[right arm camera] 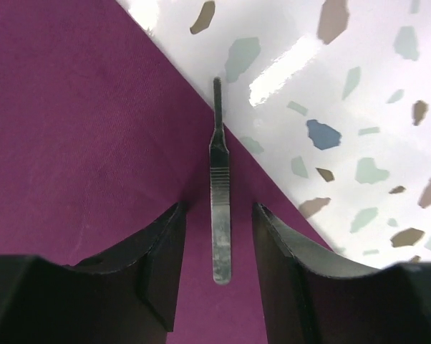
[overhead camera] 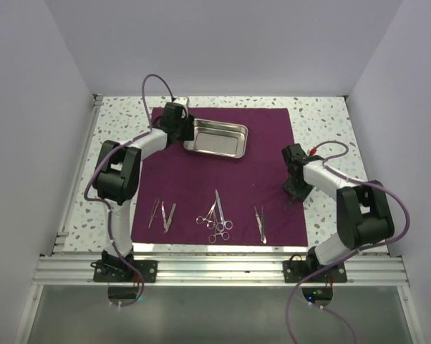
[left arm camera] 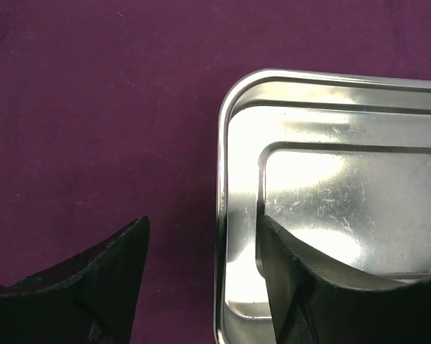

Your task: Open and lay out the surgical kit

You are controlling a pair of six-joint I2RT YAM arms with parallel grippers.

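A steel tray (overhead camera: 217, 137) lies flat and empty on the upper part of the purple cloth (overhead camera: 201, 188). Its left rim (left arm camera: 222, 201) runs between the fingers of my open left gripper, touching neither of them as far as I can tell. In the right wrist view a slim scalpel handle (right arm camera: 220, 215) lies on the cloth, its dark narrow end reaching over the cloth's edge. My right gripper is part open, one finger on each side of the handle with gaps showing.
Along the cloth's front lie tweezers and slim tools (overhead camera: 164, 216) at left, scissors and clamps (overhead camera: 215, 218) in the middle, and two thin instruments (overhead camera: 261, 223) at right. The cloth's centre is bare. Speckled table (overhead camera: 323, 118) borders it.
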